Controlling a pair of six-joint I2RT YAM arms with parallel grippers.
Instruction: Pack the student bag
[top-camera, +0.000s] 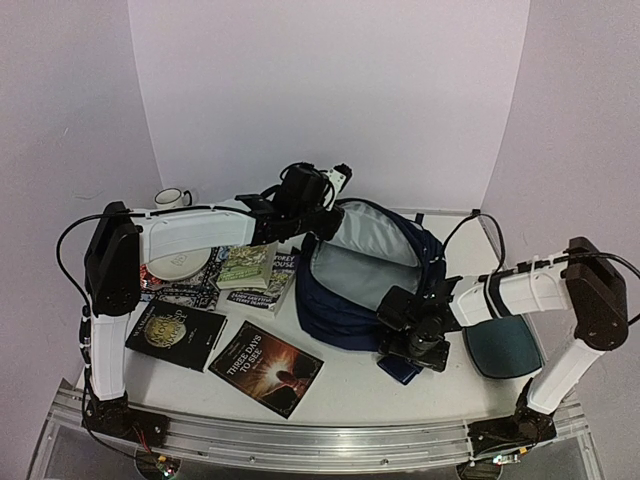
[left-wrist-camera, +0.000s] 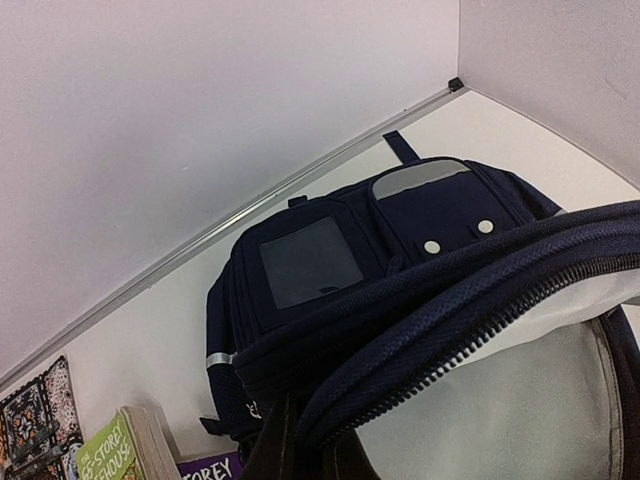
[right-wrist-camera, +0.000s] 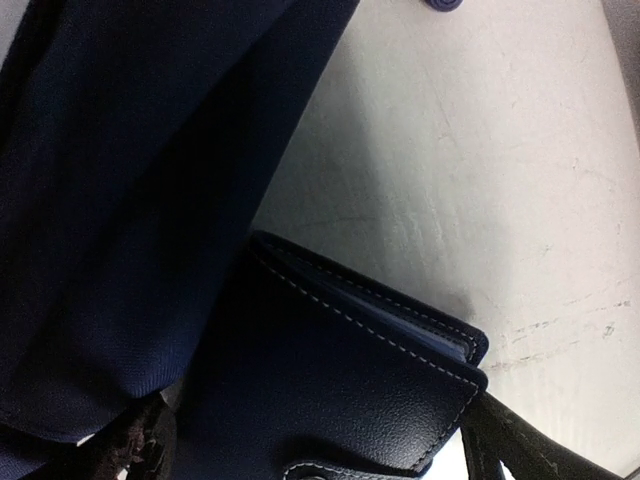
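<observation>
The navy backpack (top-camera: 345, 318) lies at mid-table with its main compartment open and its grey lining (top-camera: 365, 270) showing. My left gripper is shut on the zippered rim (left-wrist-camera: 470, 325) of its flap, holding the flap up. Below the bag's front right side is a dark navy wallet (right-wrist-camera: 330, 375) with pale stitching, partly under my right arm from above. My right gripper is down over this wallet with its fingers wide apart, one on each side; how firmly they touch it is unclear. A bag fold (right-wrist-camera: 130, 330) hangs against the left finger.
Black book (top-camera: 175, 335), "Three Days to See" (top-camera: 266, 368) and a stack of books (top-camera: 247, 268) lie left of the bag. A white mug (top-camera: 172, 198) stands at back left. A dark teal flat item (top-camera: 503, 348) lies on the right, partly behind my right arm.
</observation>
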